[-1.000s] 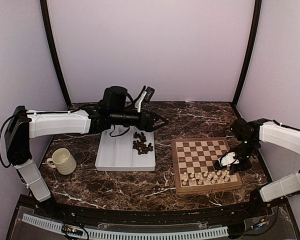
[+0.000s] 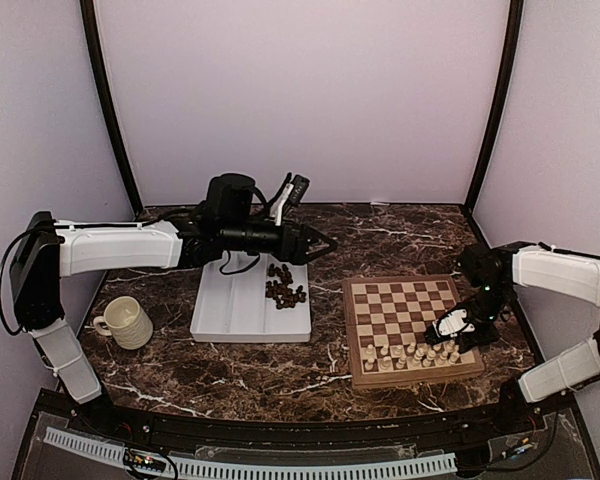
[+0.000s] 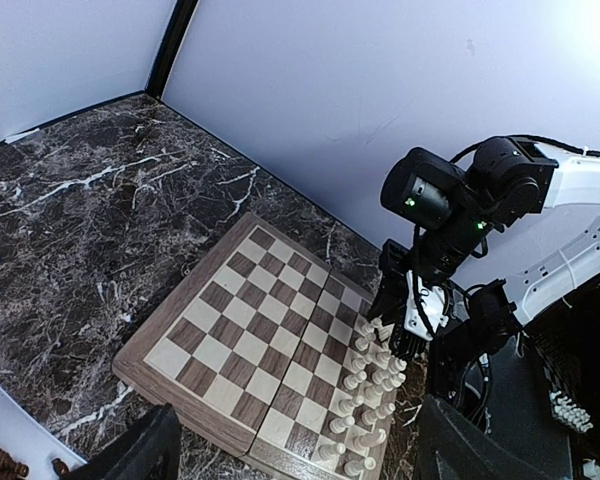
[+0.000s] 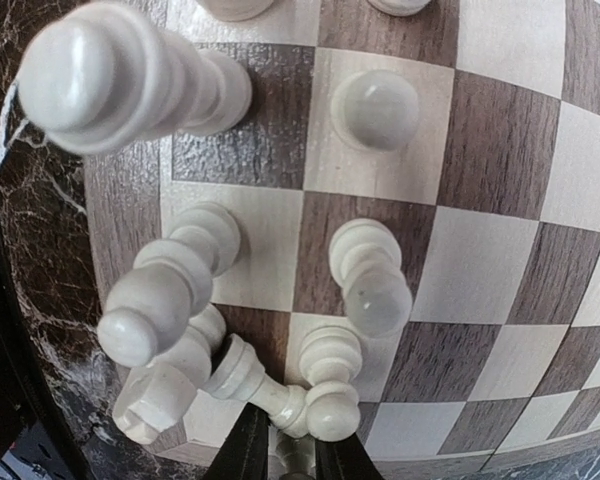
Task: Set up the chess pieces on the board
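Observation:
The chessboard (image 2: 400, 310) carries several white pieces along its near side. My right gripper is low at the board's near right, shut on a white piece between its fingers, mostly hidden. Beside it a white piece (image 4: 240, 375) leans against an upright white pawn (image 4: 332, 410). Other white pieces (image 4: 370, 270) stand close around. My left gripper (image 2: 312, 240) hangs above the white tray (image 2: 230, 310), its fingers apart with nothing visible between them. Dark pieces (image 2: 285, 290) lie in a heap in the tray.
A white mug (image 2: 130, 324) stands left of the tray. The marble table (image 2: 390, 240) is clear behind the board. Walls border the table at the back and sides.
My right arm has shifted slightly down toward the near side of the board. The left arm has not visibly moved.

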